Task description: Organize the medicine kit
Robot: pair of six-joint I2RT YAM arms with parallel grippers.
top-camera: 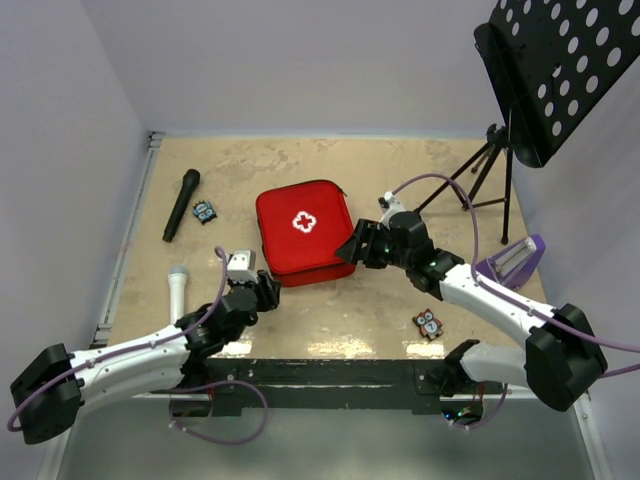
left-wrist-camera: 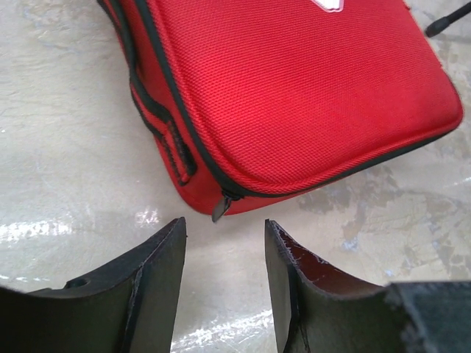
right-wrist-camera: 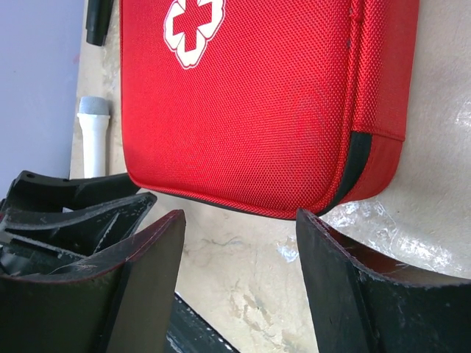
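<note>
The red medicine kit [top-camera: 302, 226], a soft case marked with a white-edged cross, lies closed and slightly turned at mid-table. Off its near left corner my left gripper stands open, its gap empty. A black zipper pull [left-wrist-camera: 221, 208] hangs at that corner, just beyond the fingertips. At the near right corner, my right gripper has its fingers apart with nothing gripped between them. Its right fingertip [right-wrist-camera: 305, 218] overlaps the kit's corner in view; contact is hard to judge. The kit's contents are hidden.
Left of the kit lie a black microphone [top-camera: 181, 205], a white microphone [top-camera: 178, 293] and a small blue item [top-camera: 204, 212]. A patterned piece [top-camera: 428, 324], a purple object [top-camera: 512, 262] and a black tripod [top-camera: 492, 175] stand right. Table behind the kit is clear.
</note>
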